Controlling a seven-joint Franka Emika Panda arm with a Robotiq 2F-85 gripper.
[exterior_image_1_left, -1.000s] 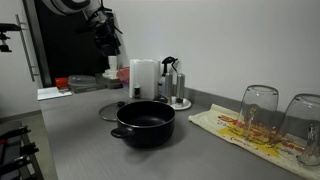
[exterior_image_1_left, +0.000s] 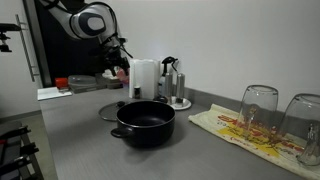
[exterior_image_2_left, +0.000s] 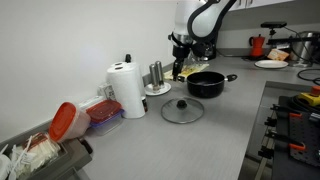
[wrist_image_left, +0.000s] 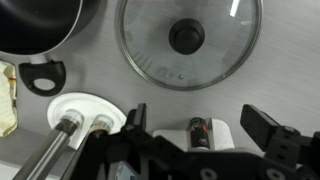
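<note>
A glass pot lid (wrist_image_left: 160, 58) with a black knob (wrist_image_left: 186, 36) lies flat on the grey table, below and ahead of my gripper. The fingers are spread wide, open, with nothing held between them. From the other side, the gripper (exterior_image_2_left: 179, 68) hangs above the table, clear of the lid (exterior_image_2_left: 197, 116). A black pot (exterior_image_1_left: 145, 124), without a cover, stands beside the lid; in the wrist view only part of the pot (wrist_image_left: 35, 25) and its handle show at the upper left.
Metal grinders (exterior_image_2_left: 156, 76) stand on a small white plate near a white paper-towel-like block (exterior_image_2_left: 126, 88). A patterned cloth (exterior_image_1_left: 225, 125) with upturned glasses (exterior_image_1_left: 258, 108) lies to one side. Open table stretches in front of the lid (exterior_image_2_left: 190, 148).
My arm has come down and slightly to the right in exterior view 1, bringing the gripper lower over the table. The pot and lid have stayed put.
</note>
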